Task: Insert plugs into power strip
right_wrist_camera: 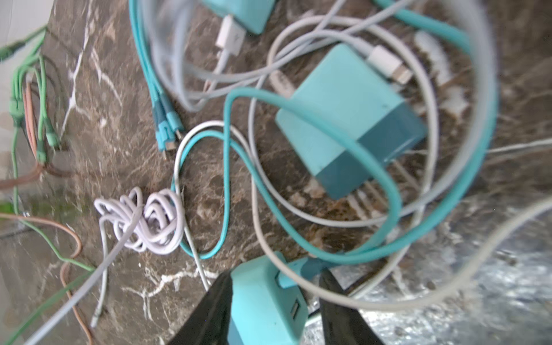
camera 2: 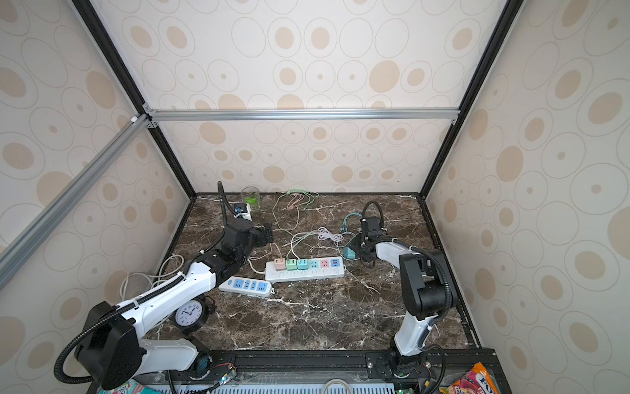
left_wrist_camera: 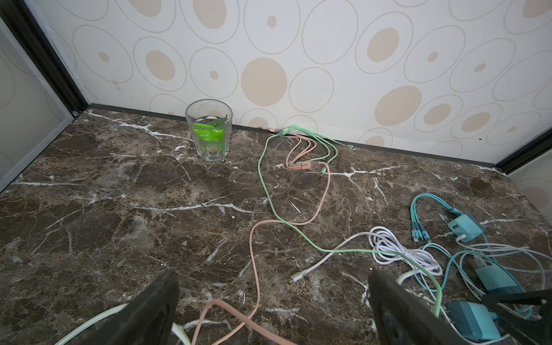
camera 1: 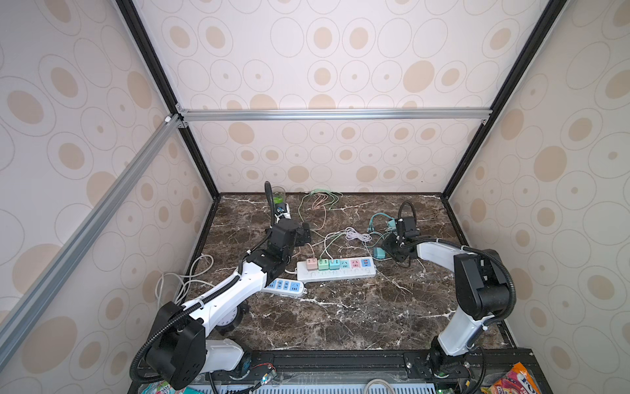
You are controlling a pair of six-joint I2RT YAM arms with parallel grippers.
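The long white power strip (camera 1: 354, 272) carries pink, green and teal plugs (camera 1: 334, 264) on its left part. My right gripper is low at the right, its fingers either side of a teal charger (right_wrist_camera: 261, 293) with a cable in it; whether they grip it I cannot tell. Two more teal chargers (right_wrist_camera: 350, 109) lie among looped cables just beyond. My left gripper hangs open above the strips' left end, nothing between its fingers.
A second power strip (camera 2: 246, 286) and a clock (camera 2: 188, 313) lie at the front left. A glass (left_wrist_camera: 209, 138) stands at the back. The front middle and right of the table are clear.
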